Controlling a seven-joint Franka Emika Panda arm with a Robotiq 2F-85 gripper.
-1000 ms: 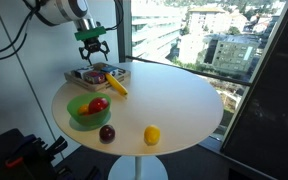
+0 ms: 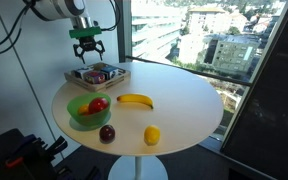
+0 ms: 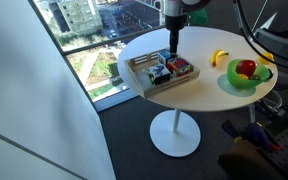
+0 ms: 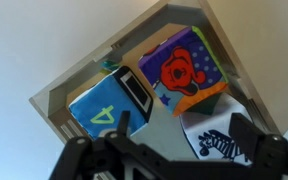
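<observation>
Above the shallow wooden tray (image 2: pixel 123 78) at the table's far left, my gripper (image 2: pixel 88 50) hangs open, with nothing between its fingers. The wrist view looks down into the tray, with the two dark fingers (image 4: pixel 79 155) spread at the bottom edge. Inside lie picture blocks: a blue one with a 4 (image 4: pixel 102 112), one with a red bear on purple (image 4: pixel 180 70), and a white piece with a zebra (image 4: pixel 216 138). A yellow banana (image 2: pixel 135 100) rests on the bare table to the right of the tray.
A green bowl (image 2: pixel 89 120) holding red and orange fruit stands in front of the tray. A dark round fruit (image 2: pixel 107 133) and a lemon (image 2: pixel 152 134) sit near the front edge. The right side of the white table (image 2: pixel 184 100) is clear.
One second ago the banana was tilted at the tray's right edge; it moved right and toward the front onto the table. My gripper has shifted slightly left, still above the tray.
</observation>
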